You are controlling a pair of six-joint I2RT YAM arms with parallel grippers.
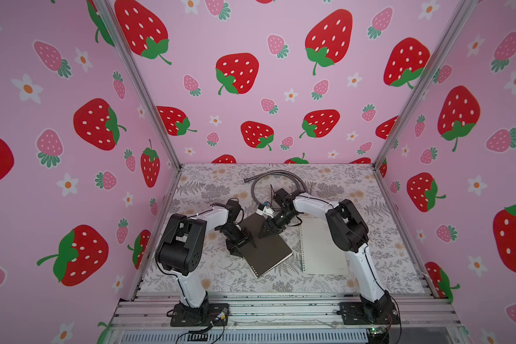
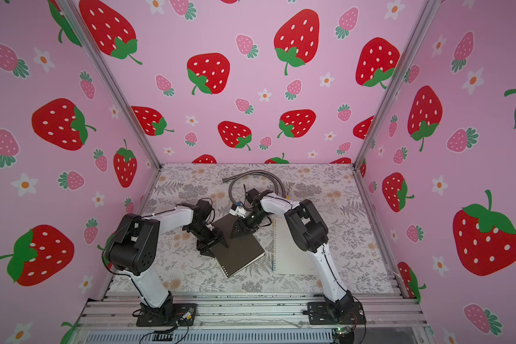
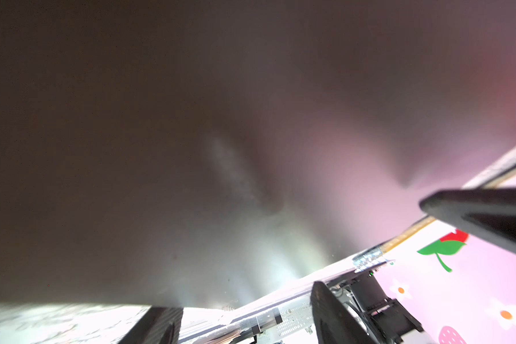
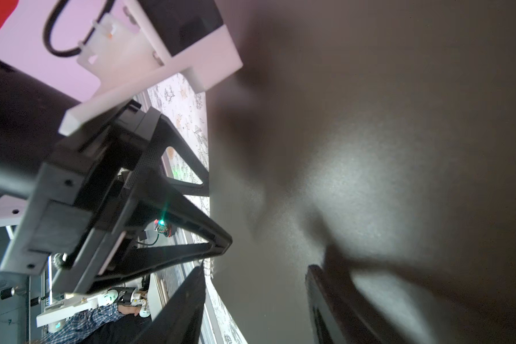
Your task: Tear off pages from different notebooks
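Note:
A dark brown spiral notebook lies at the middle front with both grippers over it. My left gripper is at its left, bound side; in the left wrist view the dark cover fills most of the frame, with the fingers at the edge. My right gripper is low over the cover's upper part, fingers apart in the right wrist view, only dark cover beyond them. A cream spiral notebook lies open or uncovered to the right, partly under the right arm.
A coiled grey hose lies at the back behind the grippers. The patterned table is clear at the back corners. Pink printed walls enclose three sides.

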